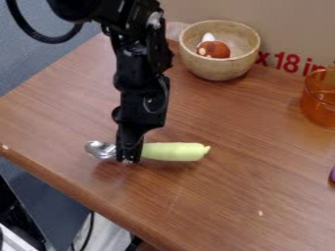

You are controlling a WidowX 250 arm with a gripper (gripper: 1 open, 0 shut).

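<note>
My black gripper (128, 152) is down at the tabletop near the front left. A metal spoon's head (101, 149) lies at its left, and the spoon's pale green handle (177, 151) extends from it to the right. The fingertips are dark and overlap the spoon, so I cannot tell whether they are closed on it.
A beige bowl (201, 65) with a brown and white item stands at the back, by a cardboard panel (295, 39). An orange cup (318, 110) is at the right edge, with a purple object below it. The wooden table's (249, 167) right middle is clear.
</note>
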